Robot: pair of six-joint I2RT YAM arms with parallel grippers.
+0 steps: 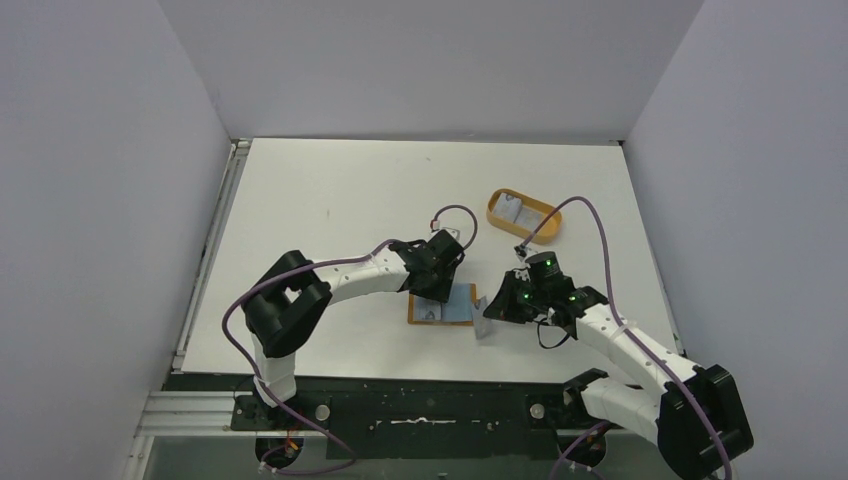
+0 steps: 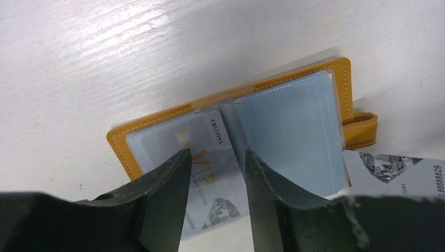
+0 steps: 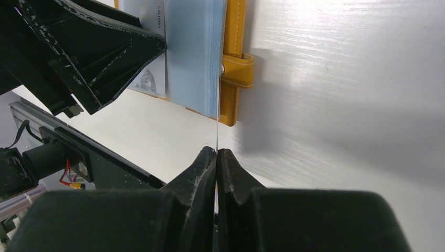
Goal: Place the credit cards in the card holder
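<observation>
The open card holder (image 2: 294, 126), tan leather with blue clear sleeves, lies on the table beneath my left gripper. A silver VIP card (image 2: 212, 194) lies on its left side. The left gripper's fingers are part open over that card, whether touching it I cannot tell. My right gripper is shut on a credit card (image 2: 393, 173), held edge-on at the holder's right edge, by the strap (image 3: 237, 71). In the top view it shows as a pale card (image 1: 482, 318) beside the holder.
An orange tray (image 1: 548, 233) with cards stands at the back right. The table's left and back are otherwise clear. The front table edge and dark rail (image 1: 380, 400) lie close below the holder.
</observation>
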